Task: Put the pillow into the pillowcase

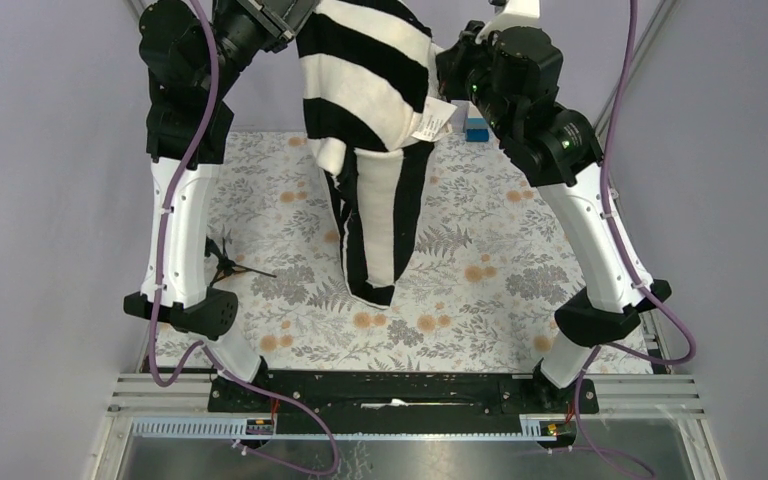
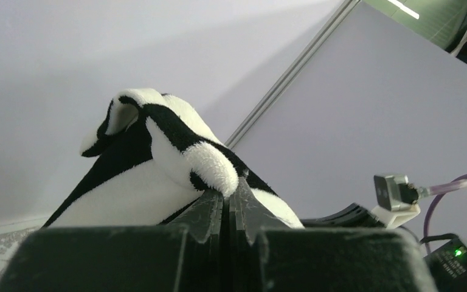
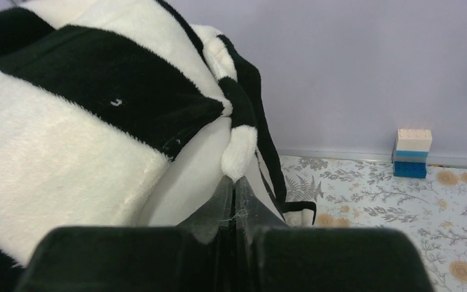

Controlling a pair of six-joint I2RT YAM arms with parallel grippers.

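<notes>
A black-and-white striped pillowcase [image 1: 380, 210] hangs between my raised arms in the top view, a tag on its side. My left gripper is shut on a folded part of the pillowcase, which bunches above its fingertips. In the right wrist view my right gripper is shut, its tips at a white-and-black folded edge of the fabric; whether that is pinched is unclear. A plain white surface [image 3: 188, 170], likely the pillow, shows inside the striped cloth behind that edge.
A small blue-and-white block stack [image 3: 410, 152] stands at the back of the floral-covered table [image 1: 480, 290], right of the cloth. A black tripod-like object [image 1: 228, 265] lies at the table's left. Walls surround the table.
</notes>
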